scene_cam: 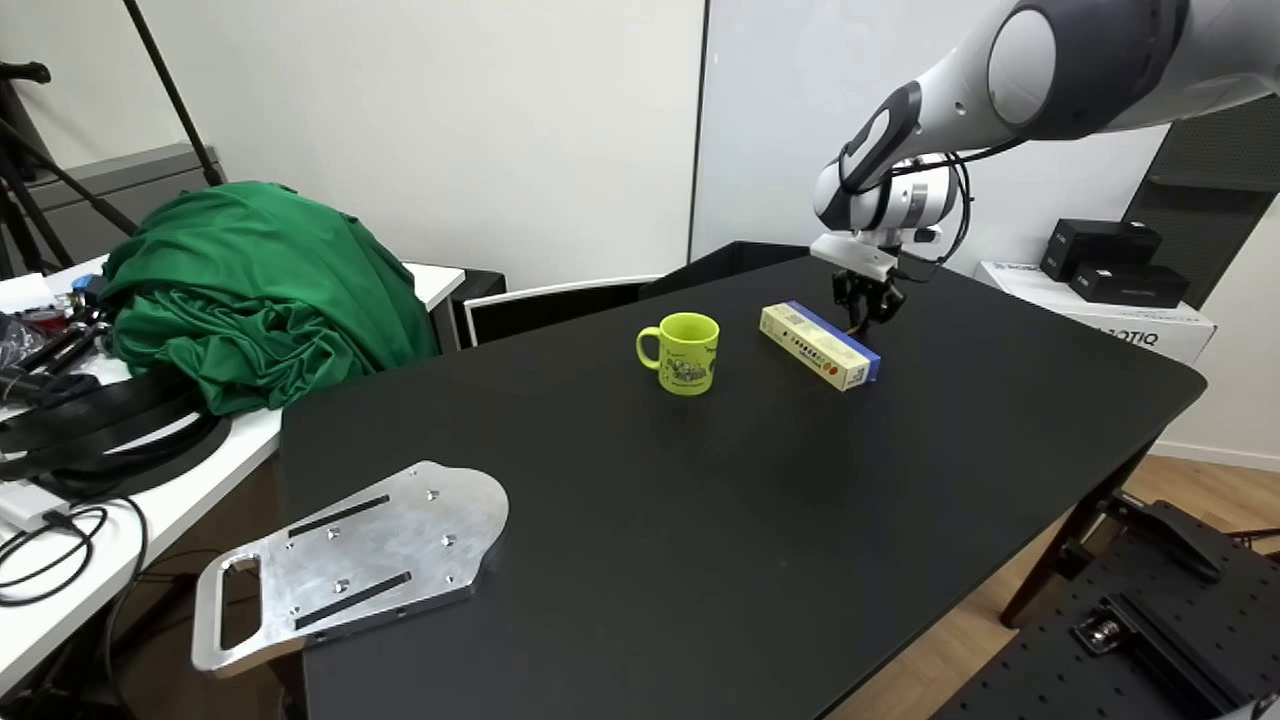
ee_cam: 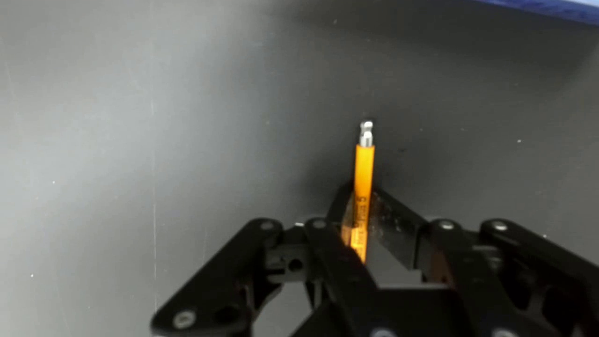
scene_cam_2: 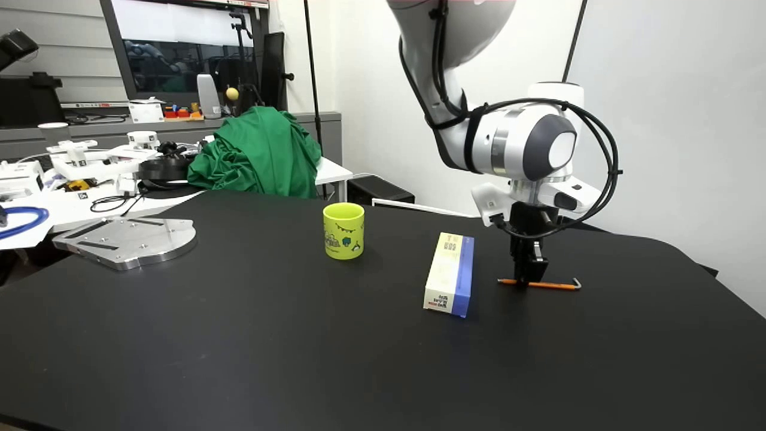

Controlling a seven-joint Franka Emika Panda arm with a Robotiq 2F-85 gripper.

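An orange hex key (scene_cam_2: 551, 285) with a bare metal bend at one end lies at table height in the second exterior view. Around its shaft, my gripper (scene_cam_2: 529, 279) is shut. From the wrist, the orange shaft (ee_cam: 363, 174) runs up between the two black fingers, its metal ball tip pointing away from me. The bent end is hidden behind the gripper in that view. In the first exterior view the gripper (scene_cam: 864, 322) covers most of the key, just behind the cream and blue box (scene_cam: 818, 346).
A yellow-green mug (scene_cam: 687, 354) stands left of the box. A metal plate (scene_cam: 384, 546) lies at the table's near left edge. Green cloth (scene_cam: 270, 294) is heaped on a side table. The front of the black table (scene_cam: 648, 576) is clear.
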